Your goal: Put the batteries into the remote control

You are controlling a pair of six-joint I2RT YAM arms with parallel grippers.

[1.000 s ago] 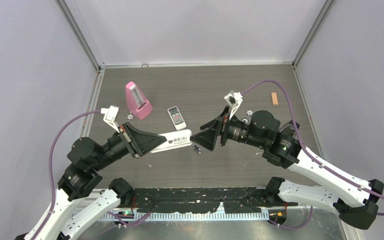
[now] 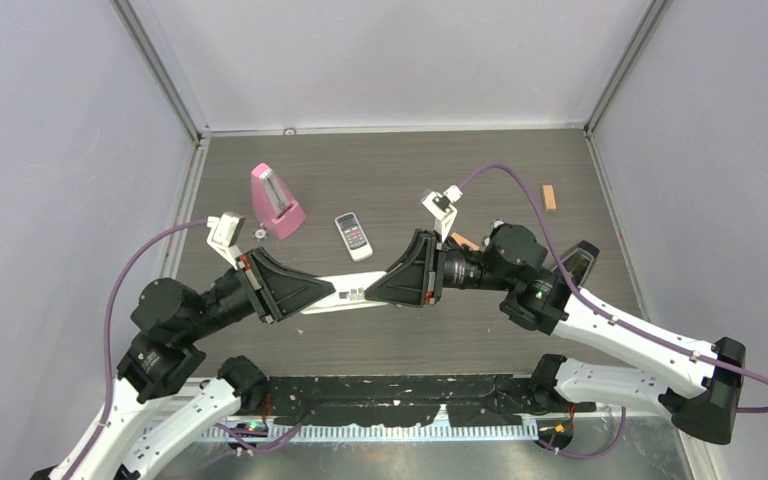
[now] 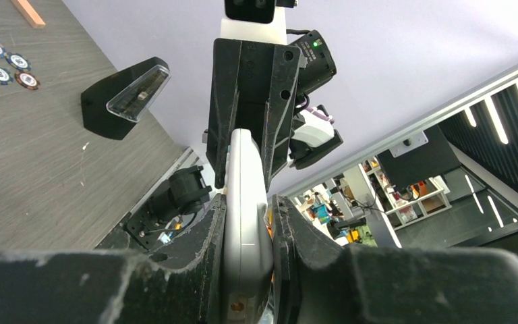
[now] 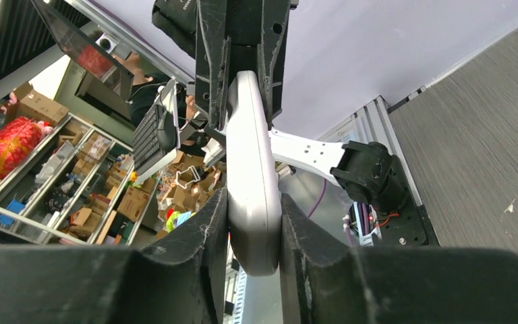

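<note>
A long white remote [image 2: 350,292] is held level between both grippers above the table. My left gripper [image 2: 327,290] is shut on one end; in the left wrist view its white body [image 3: 246,223] runs up to the other gripper. My right gripper [image 2: 371,294] is shut on the opposite end, as the remote's white casing [image 4: 253,169] between the fingers shows in the right wrist view. Small markings show on the remote in the top view, too small to read. A smaller remote [image 2: 353,236] lies on the table behind it. The batteries seen earlier are hidden.
A pink metronome [image 2: 277,200] stands back left. A wooden block [image 2: 549,197] lies at the right. Poker chips [image 3: 18,61] and a dark metronome-like object [image 3: 108,104] show in the left wrist view. The table's back middle is clear.
My right gripper has moved left and closed on the remote's free end. The held remote has levelled and shifted slightly. The small dark batteries on the table are now covered.
</note>
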